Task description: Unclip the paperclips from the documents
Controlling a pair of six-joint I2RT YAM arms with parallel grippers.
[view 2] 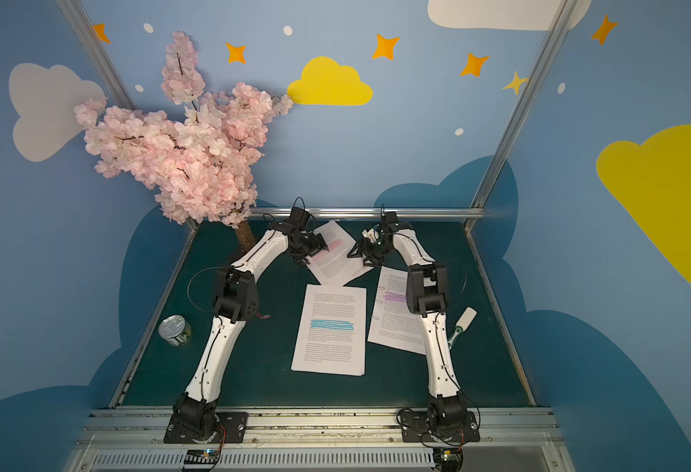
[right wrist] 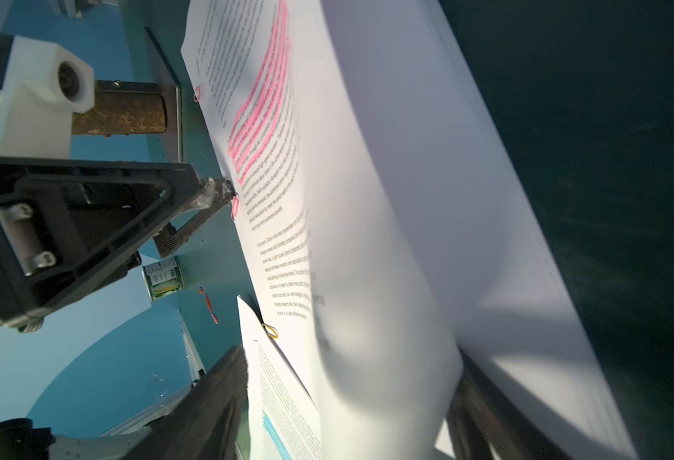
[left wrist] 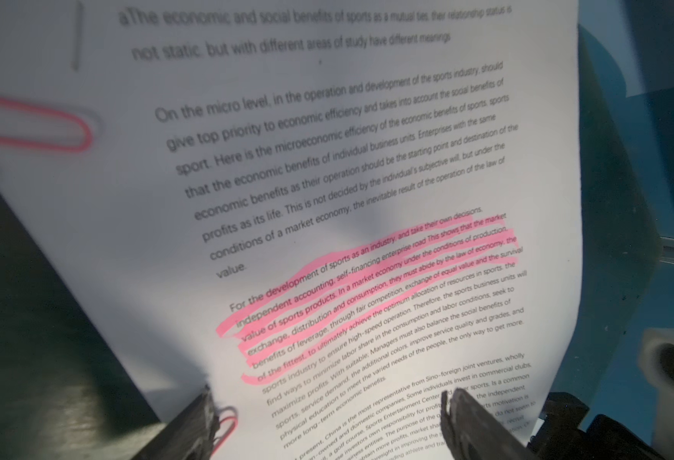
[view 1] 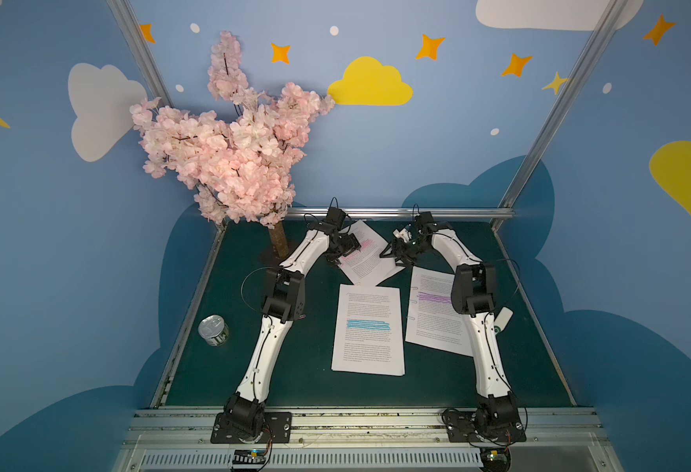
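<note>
At the back of the table lies the pink-highlighted document (view 1: pixel 370 270). A pink paperclip (left wrist: pixel 86 136) grips its left edge, and a second pink clip (left wrist: pixel 233 421) shows beside the left fingers. My left gripper is open over the page; the paper lies below, not visibly pinched. My right gripper is open, its fingers either side of the same document's bulging right edge. The right wrist view also shows a yellow clip (right wrist: pixel 274 335) at the edge of the pink-highlighted document. A loose red clip (right wrist: pixel 208 305) rests on the green table.
The purple-highlighted document (view 1: pixel 439 328) lies at the right, partly under my right arm. A can (view 1: pixel 213 330) stands at the left, a white-headed brush (view 2: pixel 465 318) at the right. The blossom tree (view 1: pixel 278 238) rises at the back left. Bare table surrounds the can.
</note>
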